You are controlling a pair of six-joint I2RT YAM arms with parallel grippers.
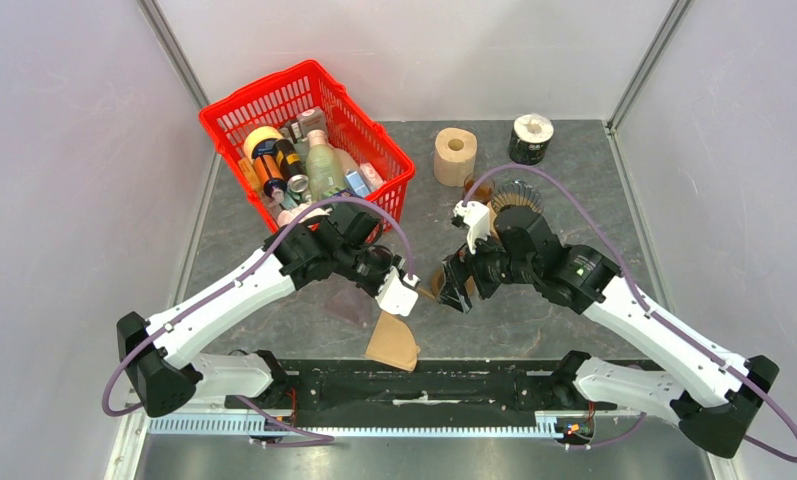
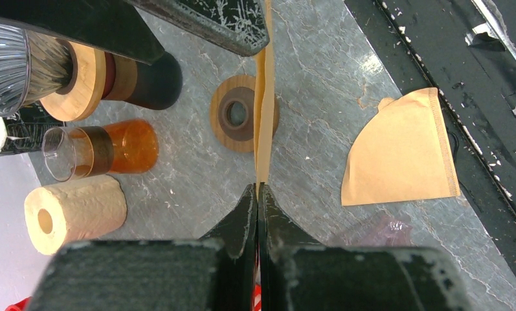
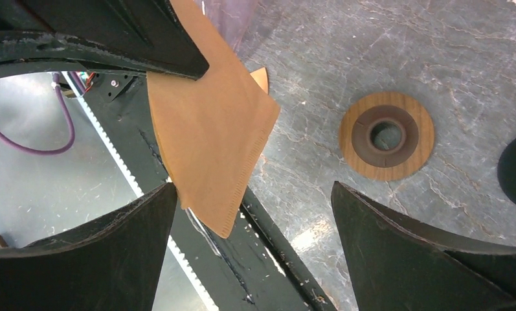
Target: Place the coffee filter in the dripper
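A tan paper coffee filter [image 2: 264,123] stands edge-on in the left wrist view, its near edge pinched in my left gripper, which is shut on it. My right gripper is open. In the right wrist view the same filter [image 3: 210,142] shows its broad face, with its lower left edge close by the right gripper's left finger [image 3: 135,227]; whether they touch I cannot tell. The ribbed glass dripper [image 2: 6,65], with a wooden collar, is at the upper left of the left wrist view. From above, the right arm partly covers the dripper [image 1: 517,192].
Another filter [image 2: 404,152] lies flat near the front edge. A wooden ring [image 3: 386,136] with a dark centre rests below the grippers. Behind stand an amber glass [image 2: 103,149], a paper roll [image 1: 455,156] and a dark can [image 1: 530,138]. A full red basket [image 1: 309,85] occupies the back left.
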